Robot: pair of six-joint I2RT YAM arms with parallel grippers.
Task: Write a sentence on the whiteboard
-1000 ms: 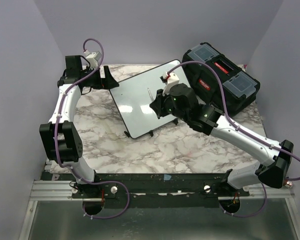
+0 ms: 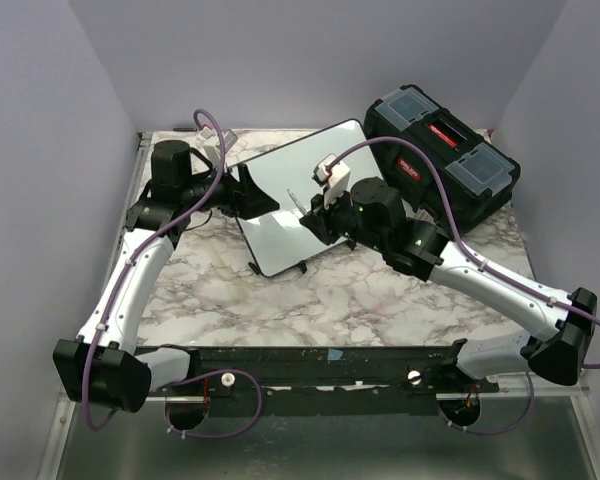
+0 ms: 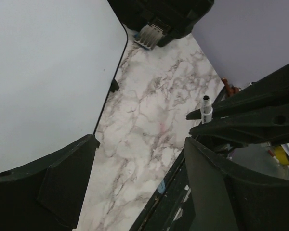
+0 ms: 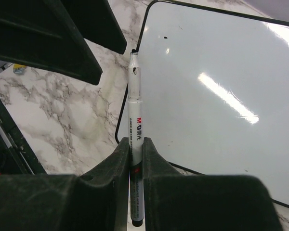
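A white marker (image 4: 136, 120), tip up, is held in my right gripper (image 2: 318, 218), shut on it above the whiteboard (image 2: 290, 256). My left gripper (image 2: 252, 197) hangs open over the board's left part, just left of the marker, with nothing between its fingers; its dark fingers frame the bottom of the left wrist view and reach into the top left of the right wrist view. The whiteboard (image 4: 216, 139) shows glare and a few small specks; no writing is visible.
A black toolbox (image 2: 430, 150) sits at the back right, beside the board. The marble table (image 2: 220, 310) is clear in front and at left. Grey walls border the sides and back.
My left arm has swung right and toward the front, bringing its gripper close to the marker. My right gripper with the marker has shifted slightly toward the front.
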